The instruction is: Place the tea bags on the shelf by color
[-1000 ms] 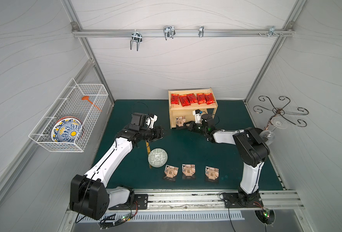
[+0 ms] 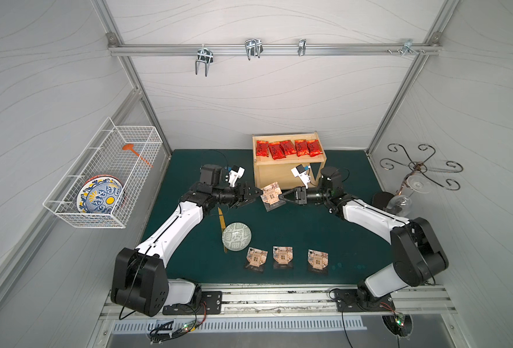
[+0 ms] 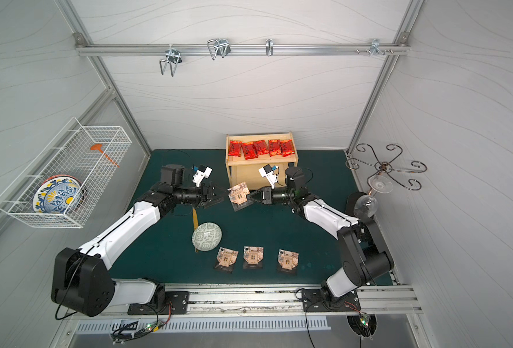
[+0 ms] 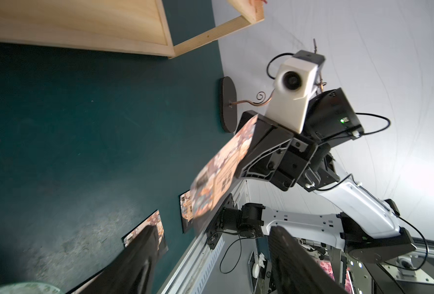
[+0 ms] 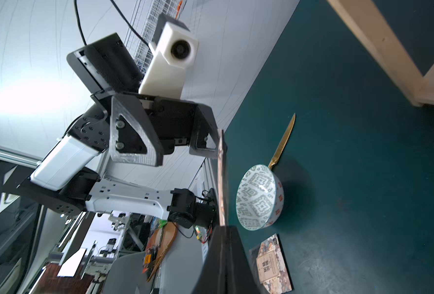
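A brown tea bag [image 2: 271, 194] is raised in front of the wooden shelf [image 2: 279, 175]. My right gripper is shut on its right edge; the bag appears edge-on in the right wrist view. From the other side my left gripper faces it, open, its dark fingers [image 4: 141, 252] spread wide. Whether the left fingertips touch the bag's free edge, I cannot tell. Red tea bags [image 2: 287, 147] line the upper level of the shelf. Three more brown bags lie flat near the front edge: left [image 2: 256, 257], middle [image 2: 282, 255] and right [image 2: 318, 259].
A patterned bowl [image 2: 236, 236] sits left of the loose bags, with a golden knife [image 2: 222, 221] beside it. A wire basket [image 2: 82, 217] hangs on the left wall. Glasses hang from a metal stand [image 2: 418, 167] at the right. The table's right front is otherwise clear.
My right gripper has drawn the brown bag back from the lower shelf, toward the front. The left gripper has moved right and slightly toward the shelf, closing the gap between the two arms.
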